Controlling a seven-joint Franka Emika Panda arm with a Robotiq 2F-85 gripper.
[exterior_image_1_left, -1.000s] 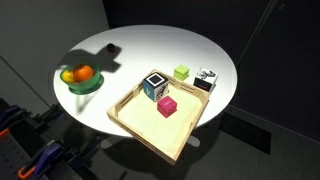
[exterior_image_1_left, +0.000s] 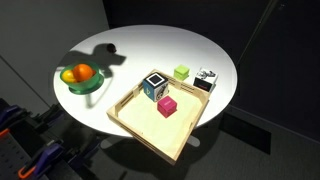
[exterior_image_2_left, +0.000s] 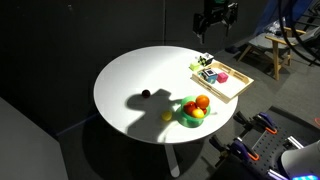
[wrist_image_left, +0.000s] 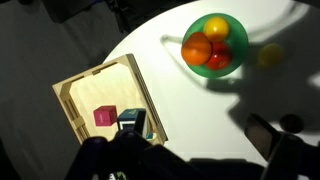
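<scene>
My gripper is above the table, its two dark fingers spread wide apart at the bottom of the wrist view, with nothing seen held between them. Toward the top of that view is a green bowl (wrist_image_left: 236, 66) holding an orange (wrist_image_left: 196, 48), a yellow fruit (wrist_image_left: 215, 28) and a red one (wrist_image_left: 217, 61). At lower left, partly covered by the gripper, lies a wooden tray (wrist_image_left: 72, 95). Inside it are a pink cube (wrist_image_left: 105, 116) and a larger dark blue patterned block (wrist_image_left: 130, 118).
Outside the tray, a lime-green cube (exterior_image_1_left: 181, 72) and a black-and-white block (exterior_image_1_left: 205, 79) stand on the white table (exterior_image_1_left: 150, 45). A small dark round thing (exterior_image_2_left: 146, 93) and a yellow fruit (exterior_image_2_left: 167, 117) lie loose. Much of the tabletop's left side is bare in exterior view 2.
The shadow beside the bowl in exterior view 1 has shifted slightly. The bowl, tray and blocks stay where they were.
</scene>
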